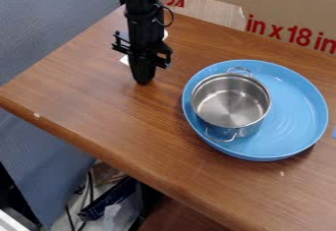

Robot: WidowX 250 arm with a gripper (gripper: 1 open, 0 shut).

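Observation:
The black gripper (141,72) hangs low over the wooden table (92,107), left of a blue plate (296,129). Its fingertips point down, close to the tabletop, and whether they are open or shut is unclear. A small pale patch lies behind the gripper, partly hidden by it. A steel pot (231,102) with wire handles sits on the plate.
A cardboard box (282,14) stands along the back edge. The left and front of the table are clear. Cables and other items lie below the table's front-left edge.

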